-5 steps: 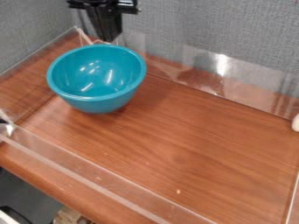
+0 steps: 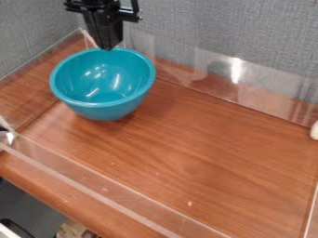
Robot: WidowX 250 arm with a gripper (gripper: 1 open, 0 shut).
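A teal bowl sits on the wooden table at the left, empty as far as I can see. My black gripper hangs just above the bowl's back rim, pointing down, and looks shut with nothing visible between its fingers.
The wooden table is bare across the middle and right, edged by clear plastic walls. Grey padded walls stand behind and to the left. A small white object shows at the right edge.
My gripper has moved down a little toward the bowl's back rim. The bowl has not visibly moved.
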